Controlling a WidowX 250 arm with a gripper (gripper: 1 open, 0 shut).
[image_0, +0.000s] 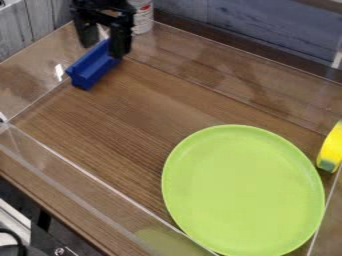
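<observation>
My black gripper (104, 36) is at the upper left, open, its two fingers spread just above a long blue block (94, 66) on the wooden table. Whether the fingertips touch the block is hard to tell, as the gripper is a little blurred.
A large green plate (242, 186) fills the lower right. A yellow object (330, 148) sits at the right edge. A can (142, 14) stands at the back behind the gripper, near the wall. The middle of the wooden table (160, 100) is clear.
</observation>
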